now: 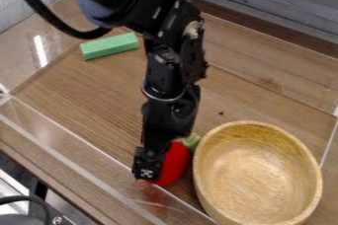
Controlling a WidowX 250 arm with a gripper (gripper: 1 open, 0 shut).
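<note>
My black gripper reaches down from the top centre onto a red object with a green top, like a toy pepper or strawberry, near the front edge of the wooden table. Its open fingers are low over and around the red object, hiding part of it. Whether they touch it is unclear. A yellow bowl stands just to the right of the red object.
A green block lies at the back left of the table. A clear panel runs along the front edge. The back right of the table is clear.
</note>
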